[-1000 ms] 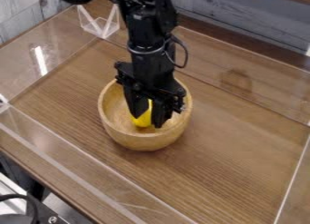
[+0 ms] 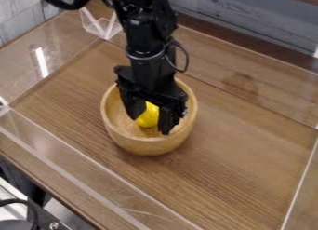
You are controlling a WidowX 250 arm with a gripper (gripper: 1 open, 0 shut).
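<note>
My black gripper [image 2: 152, 101] reaches down from the top into a wooden bowl [image 2: 121, 129] near the middle of the table. Its fingers stand around a yellow object [image 2: 148, 118] lying in the bowl, which is partly hidden behind them. I cannot tell whether the fingers touch it.
The wooden table [image 2: 236, 159] is bare to the right and front of the bowl. A clear plastic object [image 2: 99, 21] sits at the back left, near a pale wall. A cable runs at the lower left corner.
The gripper's fingers have shifted slightly around the yellow object over the last second, while the bowl stays in about the same place.
</note>
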